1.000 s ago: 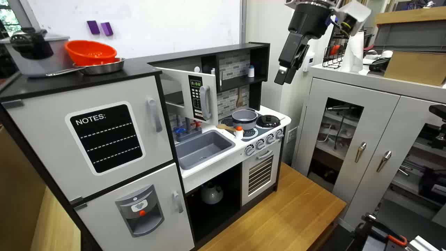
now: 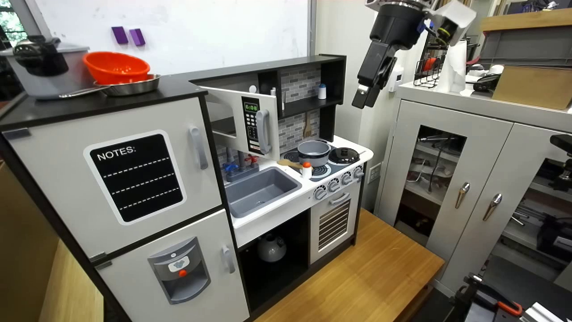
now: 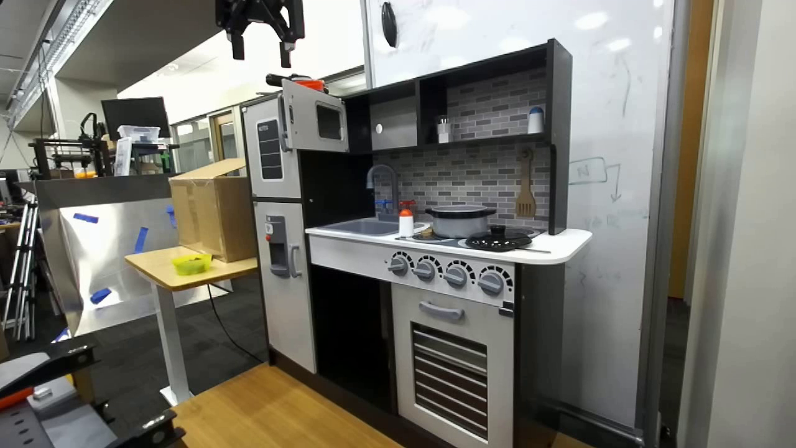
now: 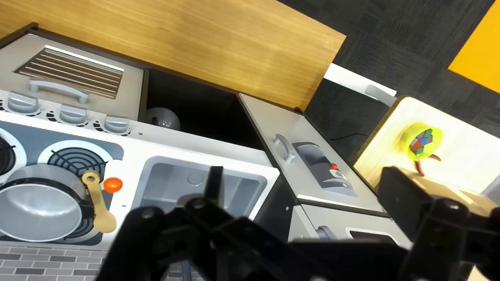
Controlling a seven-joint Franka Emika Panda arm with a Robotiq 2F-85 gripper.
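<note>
My gripper (image 3: pixel 262 53) hangs high above the toy kitchen, its fingers wide apart and nothing between them. In exterior view 1 the gripper (image 2: pixel 362 99) appears side-on, well clear of every object. The microwave door (image 2: pixel 229 117) stands swung out over the sink (image 2: pixel 263 188). On the stove sits a grey pot (image 2: pixel 314 152), with a black lid (image 2: pixel 343 155) on the burner beside it. A wooden spoon (image 4: pixel 99 206) lies between pot and sink, near a white shaker with an orange top (image 4: pixel 112 185). The wrist view shows dark fingers (image 4: pixel 214 183) spread above the sink area.
An orange colander (image 2: pixel 116 67) rests in a metal pan on the fridge top. A kettle (image 2: pixel 271 247) stands in the open lower cubby. Shelf dividers rise behind the stove. A yellow-green bowl (image 3: pixel 191 264) and cardboard box (image 3: pixel 212 213) occupy a side table. The wooden platform (image 2: pixel 364 268) is bare.
</note>
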